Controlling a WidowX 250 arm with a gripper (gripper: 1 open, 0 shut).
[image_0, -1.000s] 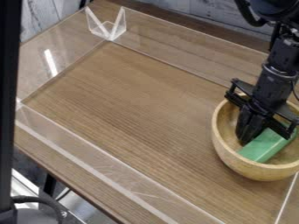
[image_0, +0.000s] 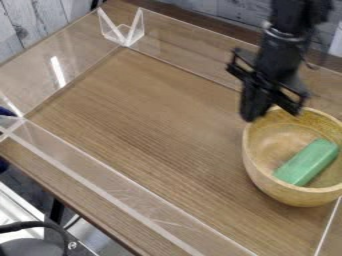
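Note:
A tan bowl (image_0: 271, 178) stands at the right of the wooden table, with a green oblong object (image_0: 309, 162) lying in its right half. My dark gripper (image_0: 255, 102) is raised above and behind the bowl's left rim. It is blurred; it looks shut, with nothing visible held between its fingers.
A clear plastic piece (image_0: 123, 28) sits at the back left. The middle and left of the table are bare. A dark cable (image_0: 27, 226) runs at the lower left, and a plank wall stands behind.
My gripper has lifted up and moved back and to the left, out of the bowl. The green object stays in the bowl, now more fully visible.

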